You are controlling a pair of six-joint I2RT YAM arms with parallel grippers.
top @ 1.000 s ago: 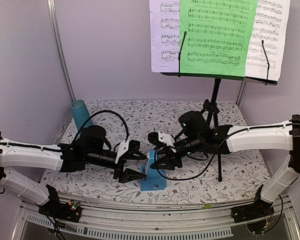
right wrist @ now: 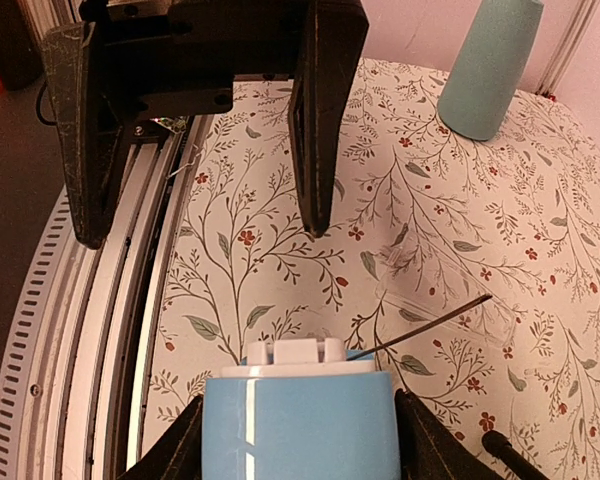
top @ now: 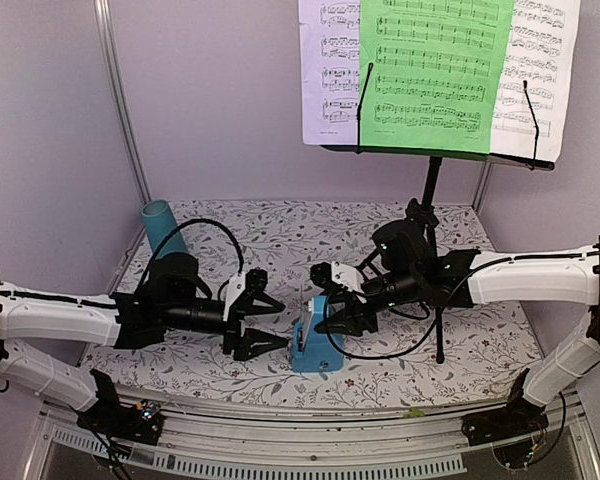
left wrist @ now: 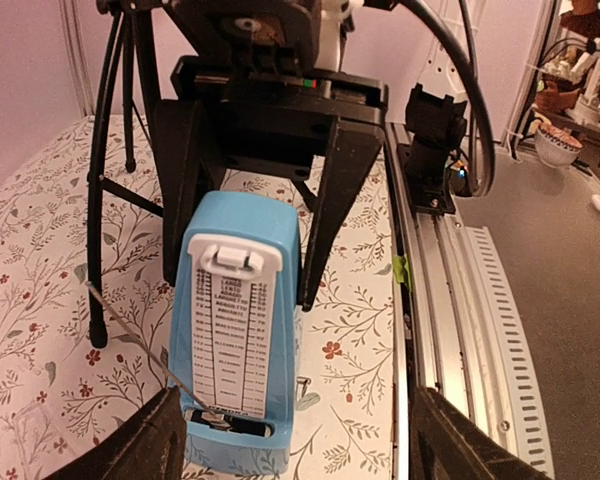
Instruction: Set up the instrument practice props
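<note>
A blue metronome [top: 320,361] is near the front middle of the table, its white scale plate [left wrist: 230,345] facing my left gripper [top: 278,326]. My right gripper is shut on the metronome's upper body, one finger [left wrist: 183,205] on each side. The metal pendulum rod [left wrist: 140,335] leans out to one side, free of the white clip [left wrist: 232,260] at the top. Just to the left of the metronome, my left gripper stands open, with nothing visible between its fingers. Whether the metronome's base touches the table is hard to tell.
A music stand [top: 432,185] with white and green sheets [top: 430,75] rises at the back right. A blue-green cup-like object [top: 163,228] stands at the left. A clear plastic piece [right wrist: 450,290] lies on the patterned table. The table's middle back is free.
My left gripper has backed off leftward from the metronome's face. The metronome has shifted slightly right and back with my right gripper.
</note>
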